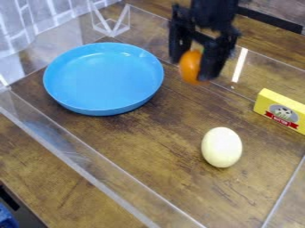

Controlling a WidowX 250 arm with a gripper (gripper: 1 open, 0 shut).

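Note:
My black gripper [193, 49] is blurred at the top centre, with an orange object [191, 64] at its lower end; whether the fingers are closed on it is unclear. A blue plate [103, 80] lies to the left of the gripper. A white egg-shaped object [222, 147] rests on the wooden surface at lower middle right. A yellow box [280, 109] lies at the right edge.
The wooden surface [137, 156] is clear in the lower middle. Transparent walls or strips run along the left and lower left.

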